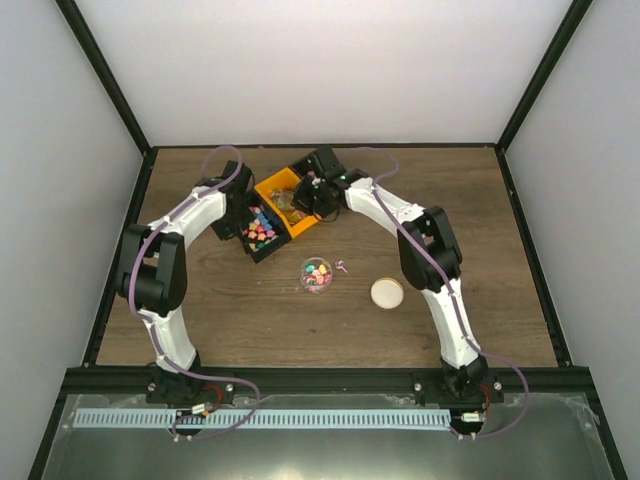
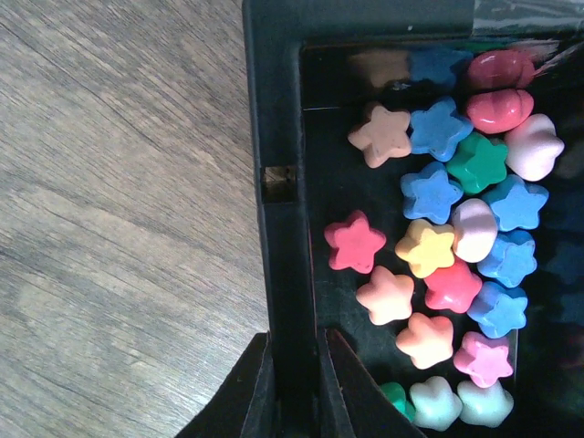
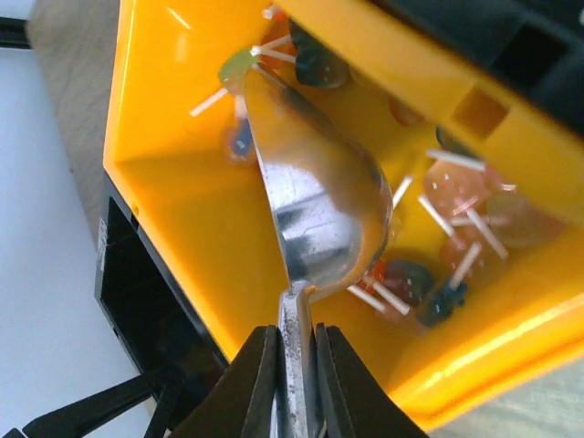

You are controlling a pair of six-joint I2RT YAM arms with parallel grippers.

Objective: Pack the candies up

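My left gripper is shut on the rim of the black bin [image 2: 290, 265], which holds star and heart candies in several colours. My right gripper is shut on the handle of a metal scoop [image 3: 319, 219], whose blade is down in the orange bin [image 3: 164, 228] among lollipops [image 3: 452, 187]. In the top view, a clear jar [image 1: 316, 276] of small colourful candies stands in front of the bins, with a loose candy [image 1: 340, 266] at its right.
A round pale lid [image 1: 387, 293] lies right of the jar. Another black compartment [image 3: 146, 301] adjoins the orange bin. The front of the table is mostly clear.
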